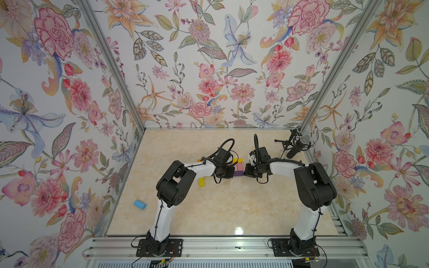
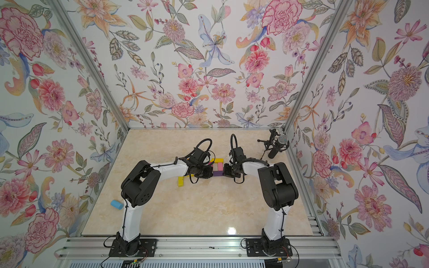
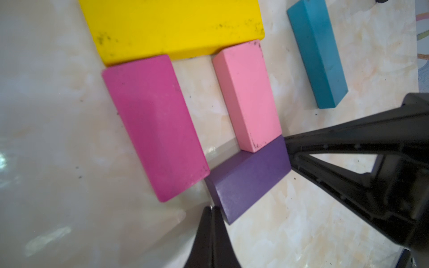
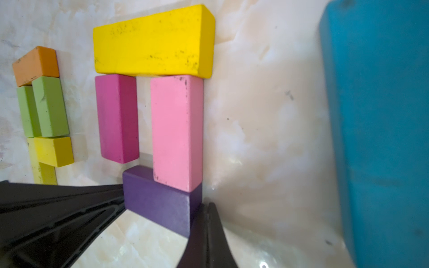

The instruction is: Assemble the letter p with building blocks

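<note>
A yellow block (image 4: 152, 42) lies across the top, with a magenta block (image 4: 116, 118) and a light pink block (image 4: 175, 131) below it, side by side with a gap between. Under the pink block's lower end lies a purple block (image 4: 158, 201), touching it; the magenta block stops slightly short of the purple one. My left gripper is shut, its tips at the purple block's left end, nothing between its fingers. Shut too, my right gripper has its tips against the purple block's opposite end. The two grippers flank the purple block.
Left of these lies a group with an orange block (image 4: 38, 64), green blocks (image 4: 51, 107) and yellow ones (image 4: 54, 151). A teal block (image 3: 319, 51) lies to the right. A blue block (image 1: 139, 204) sits far left. A black stand (image 1: 295, 143) is at back right. The front table is clear.
</note>
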